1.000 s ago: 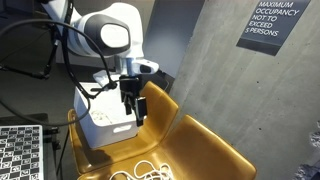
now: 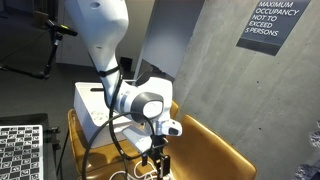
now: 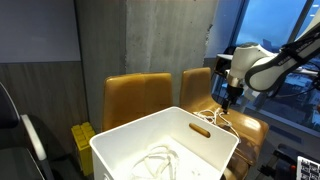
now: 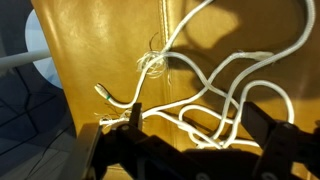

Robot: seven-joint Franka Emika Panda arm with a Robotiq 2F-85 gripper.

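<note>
A tangled white rope (image 4: 222, 95) lies on the tan leather seat (image 4: 105, 50), with frayed ends and a taped tip visible in the wrist view. Exterior view 2 shows the same rope (image 3: 212, 117) on the seat beyond the white box. My gripper stands open over the rope, its dark fingers apart at the bottom of the wrist view. Nothing is held between them. From exterior view 1, the gripper (image 2: 156, 166) is low over the rope (image 2: 145, 174), partly covering it; the height between them is hard to judge.
A white box (image 3: 190, 128) stands beside the seats, with more white rope (image 3: 157, 163) inside and a brown handle slot. Tan seat backs (image 3: 138, 80) rise along the grey wall. A checkered board (image 2: 22, 152) is at the left.
The arm has come down and to the right in exterior view 1, bringing my gripper from above the seat to low over the rope. The rope looks unmoved.
</note>
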